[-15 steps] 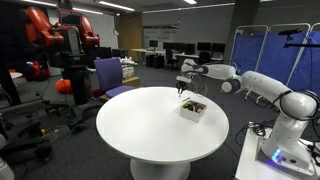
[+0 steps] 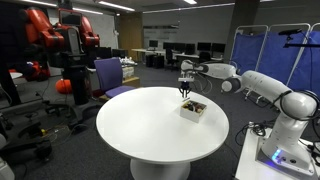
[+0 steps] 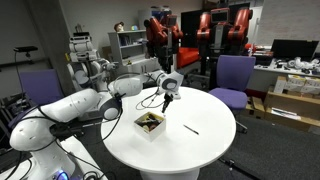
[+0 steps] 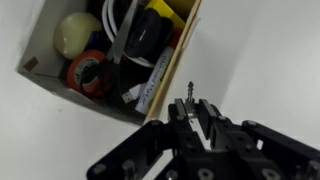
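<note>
A small box (image 2: pixel 194 109) of mixed items stands on the round white table. In the wrist view its near wall (image 4: pixel 172 73) lies just to the upper left of my gripper. A small, thin, dark object (image 4: pixel 190 91) pokes out from between my fingertips, and the fingers are shut on it; what it is cannot be made out. My gripper is outside the box, beside its edge, at the table's far side in exterior view 1. A thin dark stick (image 3: pixel 190 129) lies on the table to the right of the box in exterior view 2.
Inside the box are scissors (image 4: pixel 124 33), a red roll of tape (image 4: pixel 84 71), a pale ball (image 4: pixel 75 34) and a yellow-and-black item (image 4: pixel 155 30). Most of the white table (image 2: pixel 140 125) is bare. A purple chair (image 3: pixel 233 80) stands beyond its edge.
Over the last second my gripper has shifted slightly near the box. The box and the table have stayed where they were.
</note>
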